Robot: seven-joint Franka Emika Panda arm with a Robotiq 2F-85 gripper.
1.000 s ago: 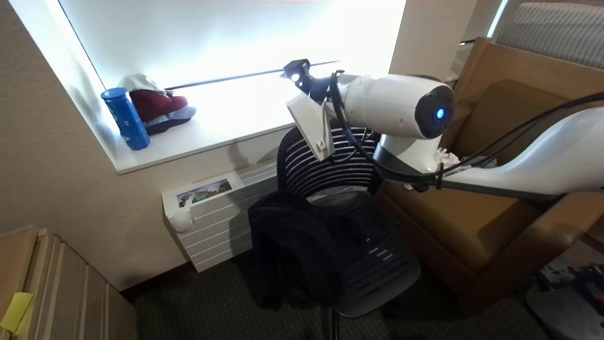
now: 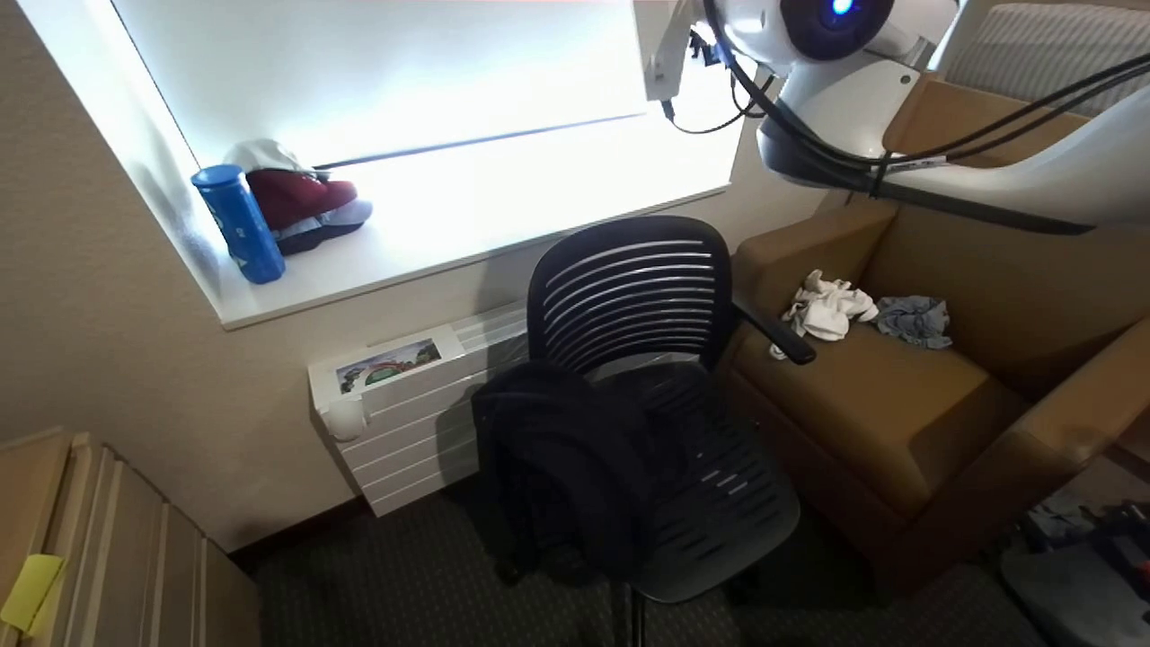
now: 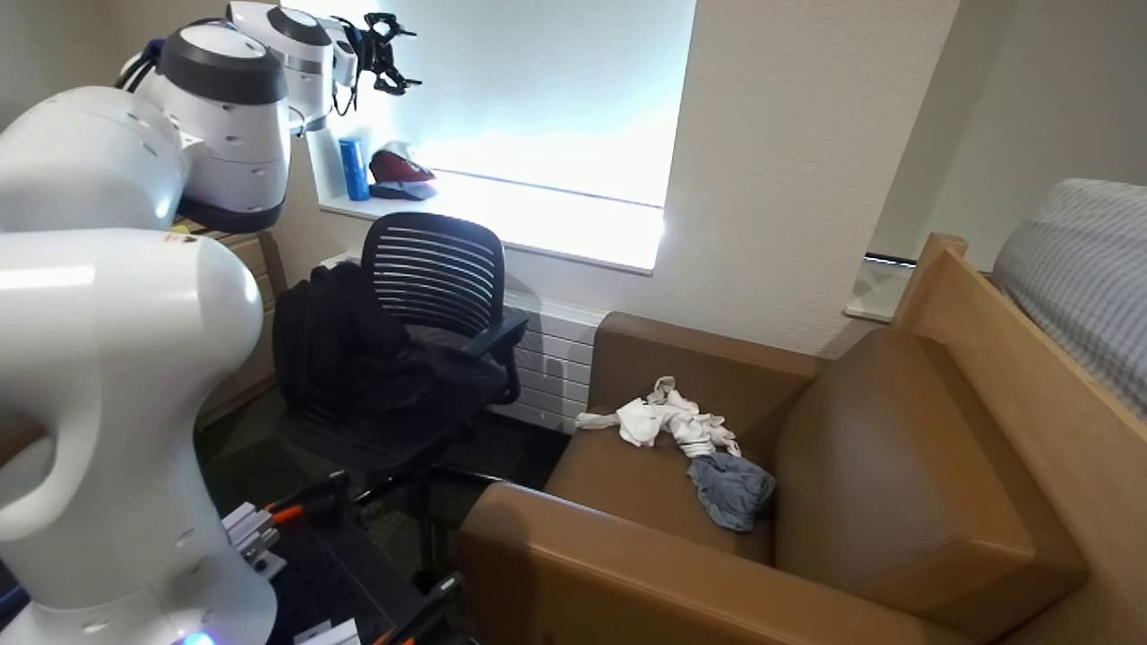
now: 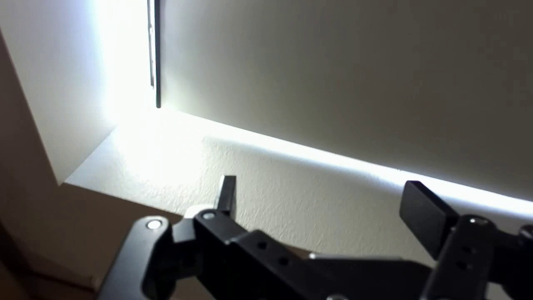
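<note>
In the wrist view my gripper stands open, its black fingers (image 4: 428,216) wide apart with nothing between them. Behind them lie the pale window sill (image 4: 280,200) and the window blind (image 4: 349,75). Exterior view 2 has the gripper (image 3: 411,58) high in front of the blind, above the level of the sill and clear of every object. A blue cylinder (image 3: 352,168) and dark red and grey caps (image 3: 398,172) rest at the sill's left end. White cloth (image 3: 658,417) and a grey cloth (image 3: 731,489) lie crumpled on the brown armchair.
A black chair (image 2: 631,280) with dark fabric (image 2: 561,453) draped over it stands below the window. The brown armchair (image 2: 852,410) is to its right. Much of the sill's middle (image 2: 517,194) is bare. Wooden drawers (image 2: 140,550) fill the lower left corner.
The arm has risen and shifted to the right in exterior view 1, uncovering the chair back and the cloths on the armchair. The objects on the sill have not moved.
</note>
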